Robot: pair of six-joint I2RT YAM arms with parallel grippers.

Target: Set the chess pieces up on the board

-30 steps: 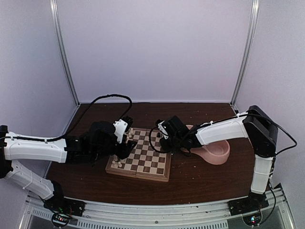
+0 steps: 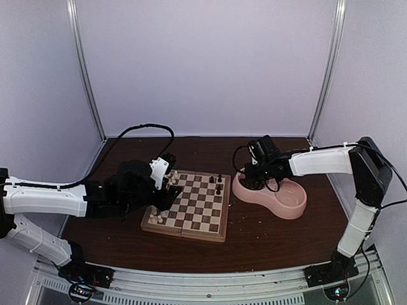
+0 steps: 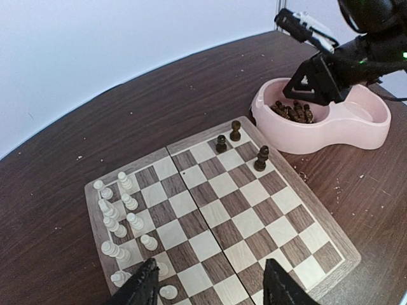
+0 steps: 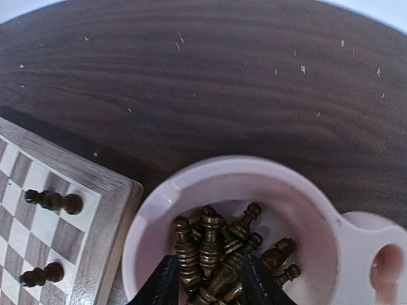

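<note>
The wooden chessboard (image 2: 204,216) lies in the middle of the table. White pieces (image 3: 114,250) stand in two rows along its left side. A few dark pieces (image 3: 221,143) stand near the far right corner. More dark pieces (image 4: 210,244) lie heaped in the left hollow of the pink double bowl (image 3: 273,135). Above that heap, my right gripper has its fingers apart, and no piece shows clearly gripped. My left gripper hangs over the board's left part, open and empty, its fingers partly covering the nearest white pieces.
The bowl's right hollow (image 2: 291,198) is empty. The bowl stands close to the board's right edge. Bare dark table (image 2: 280,244) lies in front of the bowl and also behind the board.
My right arm has swung right, from over the board's far right corner to above the bowl's left hollow, uncovering dark pieces there. The left arm has barely moved.
</note>
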